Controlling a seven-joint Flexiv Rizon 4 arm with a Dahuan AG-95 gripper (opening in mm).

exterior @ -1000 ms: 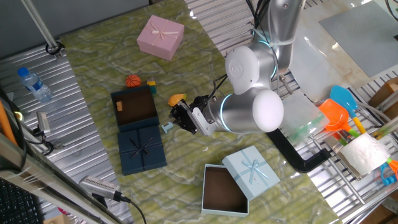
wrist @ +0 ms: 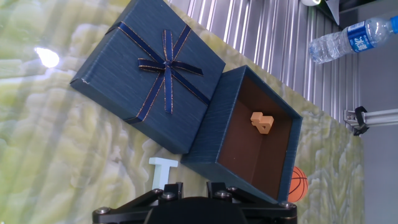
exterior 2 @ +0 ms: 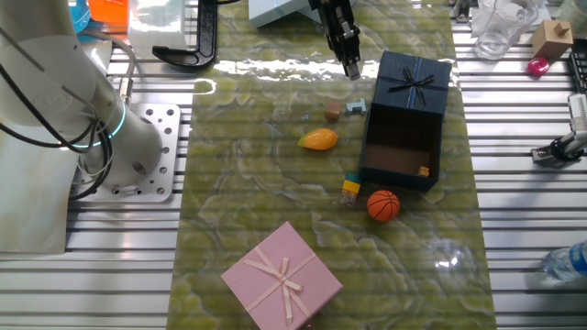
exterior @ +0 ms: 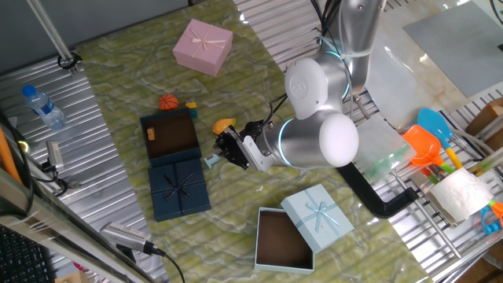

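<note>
My gripper hangs over the mat with a gap between its fingertips and nothing visible in it; I read it as open. Beyond the fingers in the wrist view lies a pale blue T-shaped piece (wrist: 162,172), apart from them. The dark blue box (wrist: 208,138) stands uncovered beside that piece, a small orange piece (wrist: 262,122) inside. Its bow-tied lid (wrist: 140,84) lies against one side of the box. In exterior view 2, a brown block (exterior 2: 333,110), an orange-yellow fruit (exterior 2: 318,139), a yellow-and-green block (exterior 2: 350,186) and a toy basketball (exterior 2: 383,205) rest outside the box.
A closed pink gift box (exterior: 203,47) sits at the mat's far end. Near the other end is an open light blue box (exterior: 284,243), its lid (exterior: 318,217) leaning over one edge. A water bottle (exterior: 45,108) stands off the mat. Bare mat separates the boxes.
</note>
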